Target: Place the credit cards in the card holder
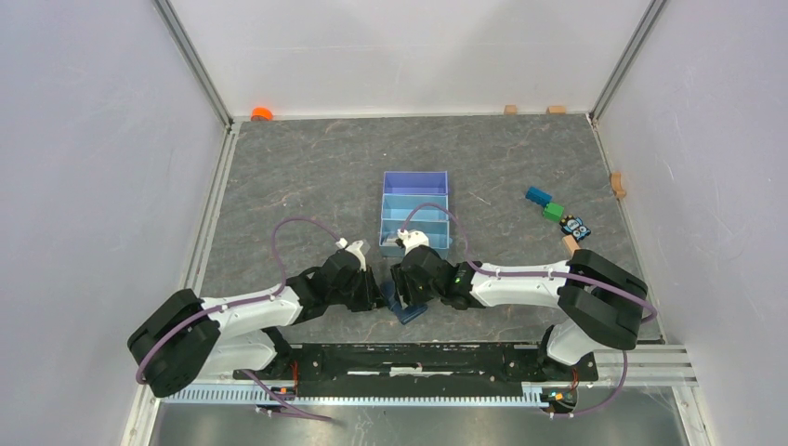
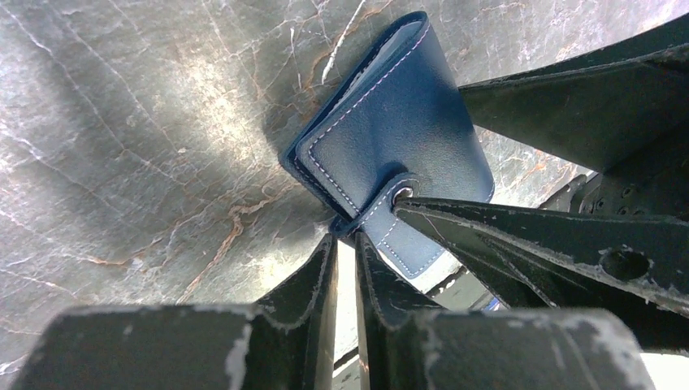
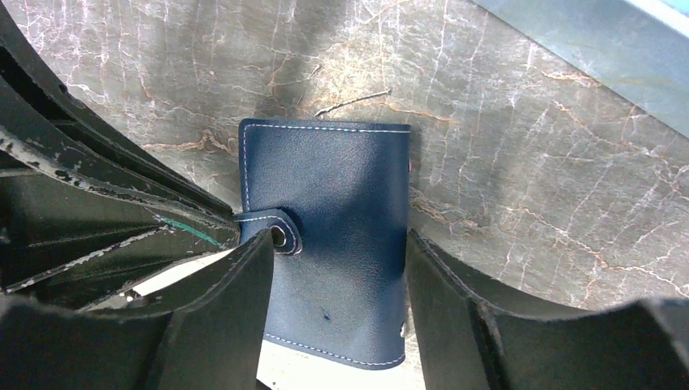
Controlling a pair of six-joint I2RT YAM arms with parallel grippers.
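Note:
A closed dark-blue card holder (image 1: 409, 314) with pale stitching and a snap strap (image 3: 272, 225) lies on the grey table, between both arms. In the left wrist view, my left gripper has its fingers narrowly open, tips at the bent edge of the strap. Whether they touch it cannot be told. My right gripper is open wider across the holder: one fingertip is over the face by the snap, the other along the right edge. No credit card can be made out clearly; the inside of the holder (image 2: 398, 106) is hidden.
Behind the grippers stands a blue compartment tray (image 1: 415, 206), with something pale in its front left part. Blue (image 1: 538, 196) and green blocks (image 1: 553, 212) and a small dark figure (image 1: 575, 228) lie at the right. The left table area is clear but for an orange piece in the far corner, and two small wooden blocks lie along the far edge.

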